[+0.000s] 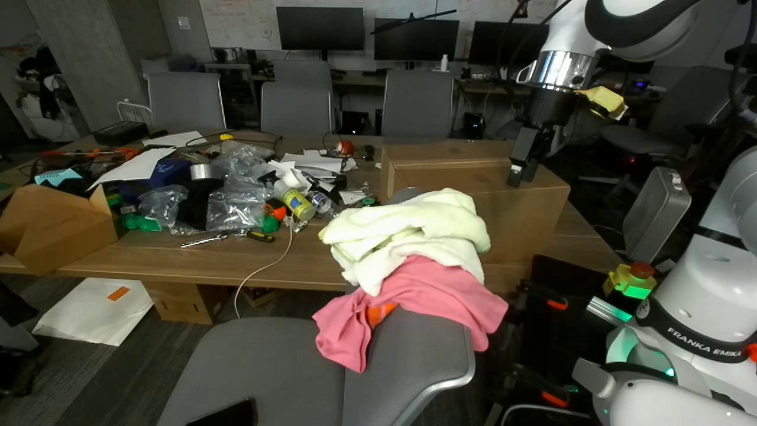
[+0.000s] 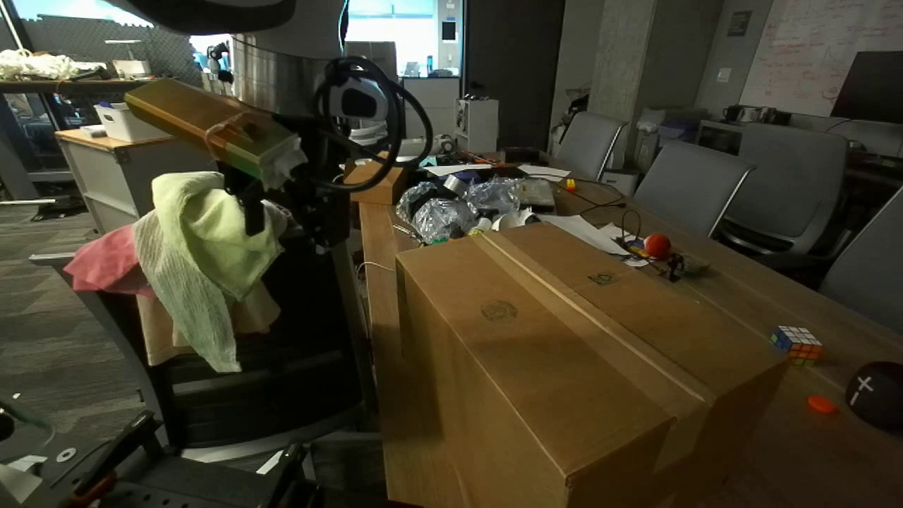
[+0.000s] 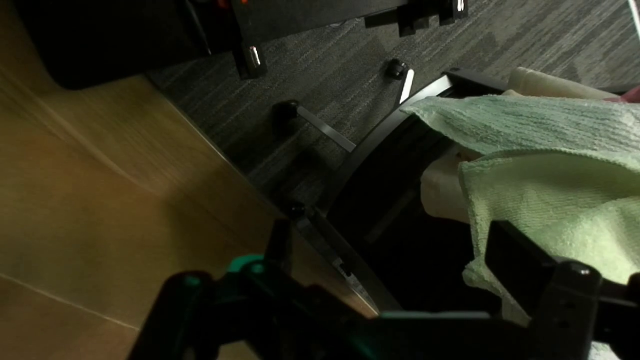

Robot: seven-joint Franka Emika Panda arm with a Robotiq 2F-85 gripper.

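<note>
My gripper stands open, its two fingers wide apart and nothing between them in the wrist view. In exterior view 1 the gripper [image 1: 520, 174] hangs in the air in front of the big cardboard box, to the right of the towels. A pale yellow-green towel [image 1: 411, 223] lies bunched over the backrest of a grey chair [image 1: 419, 348], on top of a pink cloth [image 1: 426, 287]. From the other side, the yellow-green towel [image 2: 211, 245] drapes down the chair's back. The right finger [image 3: 519, 258] overlaps the towel [image 3: 552, 198] in the wrist view; whether they touch cannot be told there.
A large closed cardboard box [image 2: 542, 339] occupies the table's near end. Plastic bags [image 1: 238, 195], tools and papers clutter the table's left part. A red-topped stop button [image 1: 631, 278] sits by the robot's base. Open air surrounds the gripper above the chair.
</note>
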